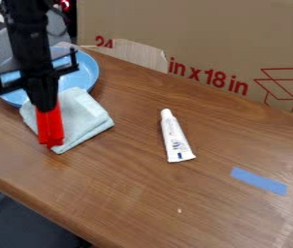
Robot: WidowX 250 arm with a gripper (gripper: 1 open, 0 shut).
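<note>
My black gripper (43, 97) hangs over the left of the table, its lower end at a separate red object. Whether its fingers touch or hold that object, and how far they are closed, I cannot tell. The red object is at the front left part of a folded light blue cloth (83, 118). Behind the gripper is a blue plate (81, 70), partly hidden by the arm. A white tube (176, 137) lies apart to the right, near the middle of the table.
A large cardboard box (201, 39) walls the back of the table. A blue tape strip (258, 180) is at the right. The table's front left edge drops to a dark area. The centre and right of the wood top (162, 194) are mostly clear.
</note>
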